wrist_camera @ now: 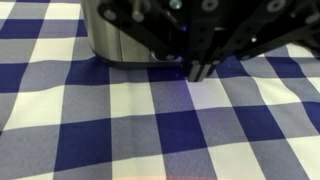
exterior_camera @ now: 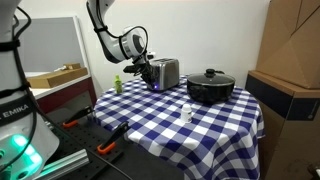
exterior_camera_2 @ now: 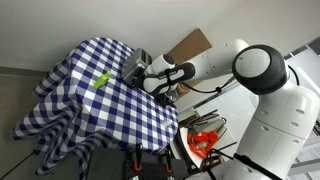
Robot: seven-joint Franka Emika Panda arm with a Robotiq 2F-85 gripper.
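A silver toaster (exterior_camera: 166, 72) stands at the back of the checked tablecloth, and its metal lower side (wrist_camera: 115, 45) fills the upper left of the wrist view. My gripper is shut right beside it, low over the cloth, with nothing showing between its fingers. In the first exterior view the gripper (exterior_camera: 150, 80) is at the toaster's left end, small and dark. Whether it touches the toaster cannot be made out. The second exterior view shows the toaster (exterior_camera_2: 135, 66) partly behind the arm.
A black lidded pot (exterior_camera: 210, 87) sits right of the toaster. A small white bottle stands nearer the front, and a green bottle (exterior_camera: 118, 83) is at the left. Much of the middle of the checked tablecloth (exterior_camera: 150, 110) is clear.
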